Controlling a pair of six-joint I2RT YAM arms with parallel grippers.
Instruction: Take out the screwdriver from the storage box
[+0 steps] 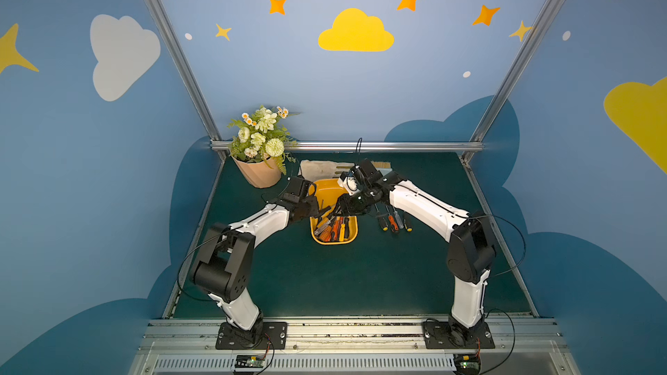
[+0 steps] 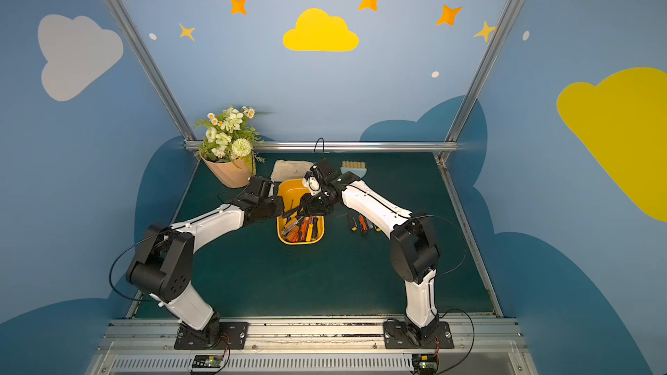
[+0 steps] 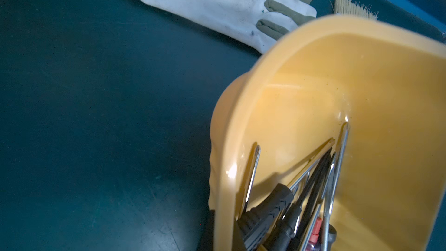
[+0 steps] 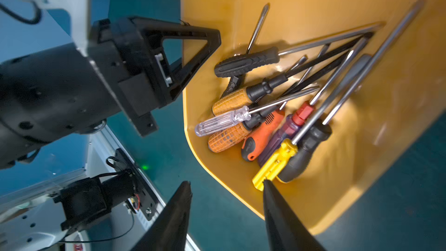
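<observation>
The yellow storage box (image 1: 324,241) holds several screwdrivers, heaped toward its near end. In the right wrist view I make out a yellow-handled screwdriver (image 4: 274,164), a clear-handled one (image 4: 223,121) and a black-handled one (image 4: 246,62). My left gripper (image 1: 314,207) is shut at the box's left wall, its fingers on either side of the thin rim (image 3: 226,172). Over the box, my right gripper is open, with nothing between its fingers; the yellow handle lies just beyond its tips.
On the table right of the box lie several more screwdrivers (image 1: 394,223). A white glove (image 2: 290,170) and a brush (image 2: 353,168) rest behind it, with a flower pot (image 1: 258,172) at the back left. The table front is clear.
</observation>
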